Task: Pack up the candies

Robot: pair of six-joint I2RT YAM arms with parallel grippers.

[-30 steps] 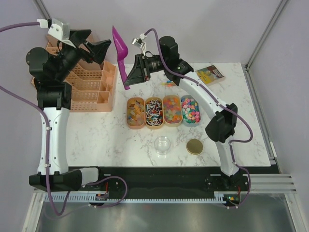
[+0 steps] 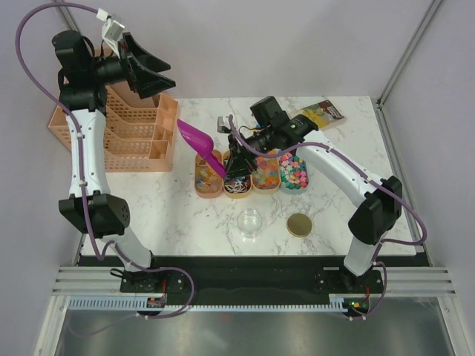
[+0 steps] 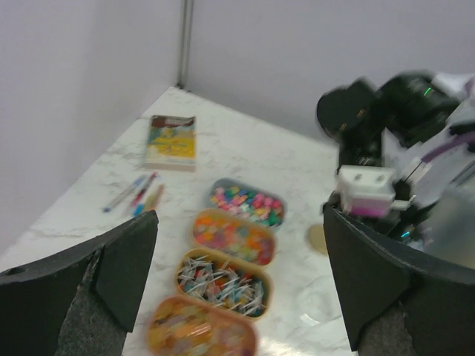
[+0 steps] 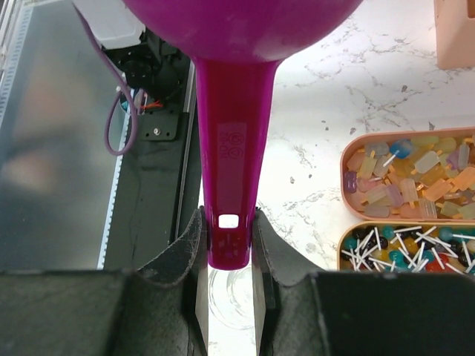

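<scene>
A magenta scoop (image 2: 195, 139) is in my right gripper (image 2: 225, 172), which is shut on the end of its handle; both fingertips touch the handle in the right wrist view. The bowl points up and left. Below stands a row of candy boxes: orange gummies (image 2: 208, 187), white-stick lollipops (image 2: 237, 187) partly under the gripper, more orange candies (image 2: 266, 178), and colourful round candies (image 2: 294, 174). A clear jar (image 2: 249, 222) is in front of them. My left gripper stands open and empty, high at the back left.
A gold lid (image 2: 299, 225) lies right of the jar. The peach rack (image 2: 141, 152) fills the back left. A book (image 3: 171, 142) and several pens (image 3: 133, 194) lie farther back. The front left tabletop is clear.
My right gripper has come toward the front right with the scoop, now over the lollipop box, and the scoop leans more. The left gripper has shifted a little; its arm has swung.
</scene>
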